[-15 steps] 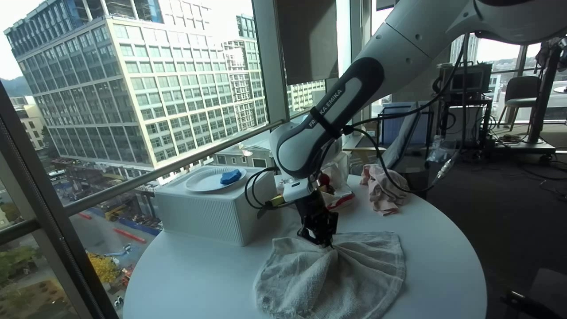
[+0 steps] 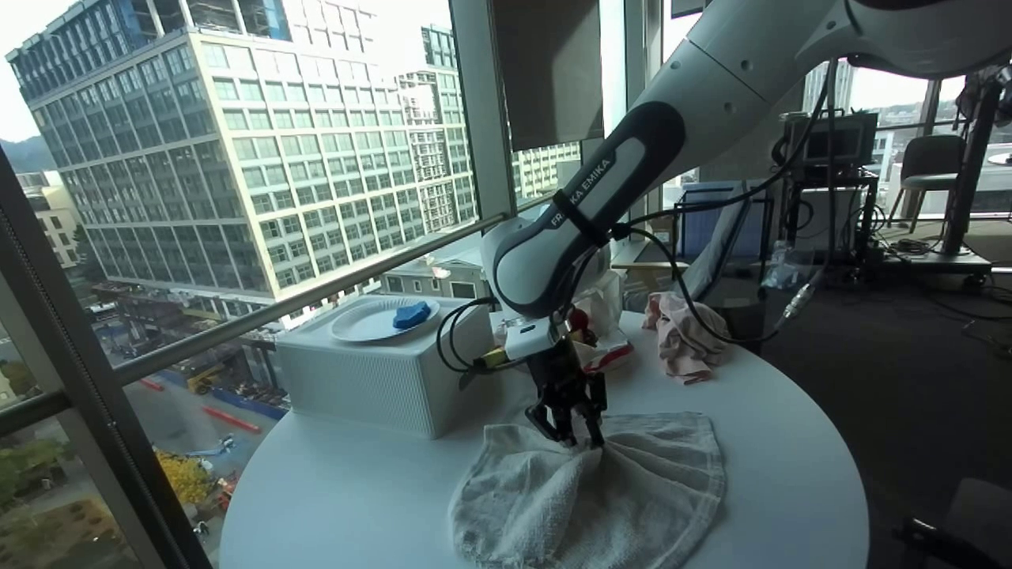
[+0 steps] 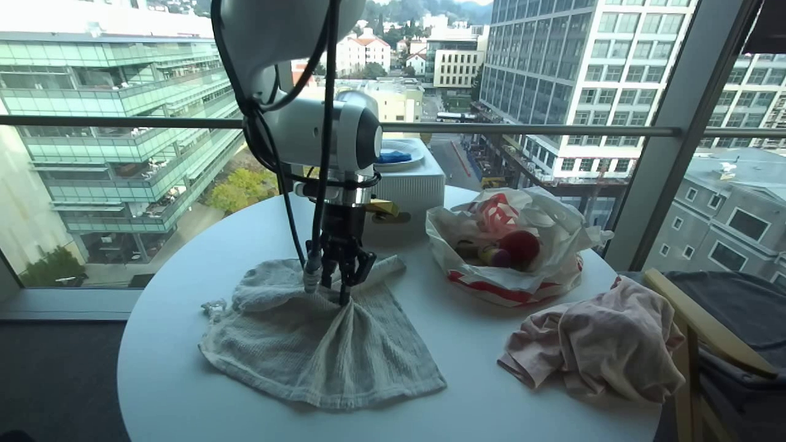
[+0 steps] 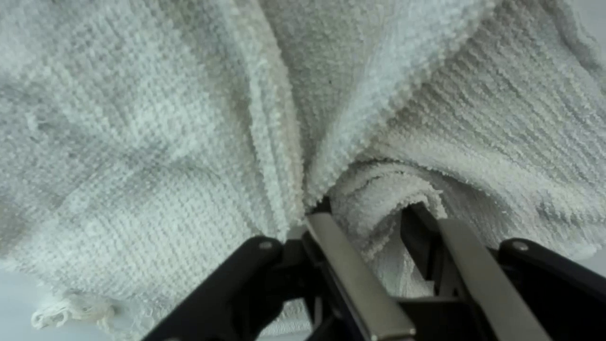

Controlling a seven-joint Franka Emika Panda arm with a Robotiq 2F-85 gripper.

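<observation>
A pale grey-white towel [image 2: 607, 507] lies spread and wrinkled on the round white table. Its folds gather toward one spot right under my gripper [image 2: 580, 442], which points down with its fingers parted. In exterior view 2 the gathered towel [image 3: 324, 361] fans out toward the near side of the table, below the gripper [image 3: 336, 296]. Seen from the wrist, the fingers [image 4: 355, 278] stand apart, with a curled fold of the towel [image 4: 380, 199] rising at the gap. The fingertips touch or sit within the cloth; how deep they reach is hidden.
A white ribbed box [image 2: 360, 389] bears a plate [image 2: 356, 322] with a blue item [image 2: 410, 314]. Beyond the gripper sits a plastic bag [image 3: 508, 291] holding a red round object [image 3: 519, 247]. A pink cloth [image 3: 600, 339] lies crumpled at the table's edge. Bare table surrounds the towel.
The gripper's fingers have spread from shut to open. The arm has stayed in place, and the towel has slackened slightly, its gathered folds still standing.
</observation>
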